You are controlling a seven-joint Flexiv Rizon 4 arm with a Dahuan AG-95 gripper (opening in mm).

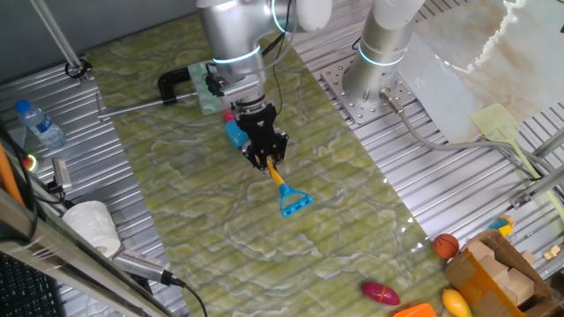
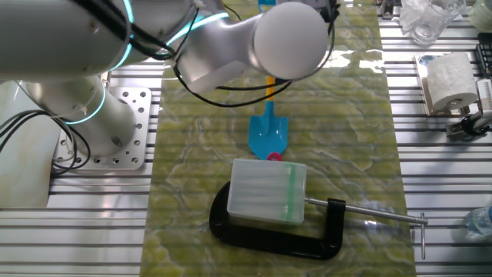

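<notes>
A toy shovel with a blue blade (image 2: 268, 137), a yellow shaft (image 1: 276, 176) and a blue grip end (image 1: 295, 203) is at the middle of the green marbled mat. My gripper (image 1: 270, 165) is over its shaft in exterior view 1, pointing down, and looks shut on the yellow part. The blade shows on the far side of the gripper there, partly covered by it. In exterior view 2 the arm hides the gripper's fingers and most of the shaft. Whether the shovel touches the mat I cannot tell.
A translucent box (image 2: 265, 191) sits with a black clamp (image 2: 277, 242) just beyond the blade, a small pink piece (image 2: 274, 156) between. A purple-red toy (image 1: 380, 292), a small basketball (image 1: 445, 246) and a cardboard box (image 1: 493, 275) stand near the mat's corner. Mid-mat is clear except for the shovel.
</notes>
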